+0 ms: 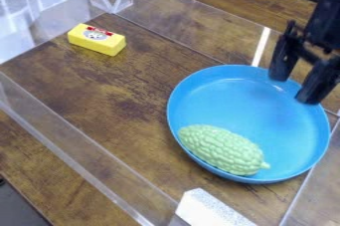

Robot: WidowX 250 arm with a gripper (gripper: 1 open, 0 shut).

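Observation:
My black gripper hangs at the upper right over the far right part of a blue plate, open, its fingers apart with nothing visible between them. A pale green, bumpy vegetable, like a toy bitter melon, lies in the lower left of the plate. A yellow box with a small printed label sits at the upper left of the wooden surface.
Clear plastic walls edge the wooden surface, which is bare left of the plate. A white object sits at the bottom edge, below the plate.

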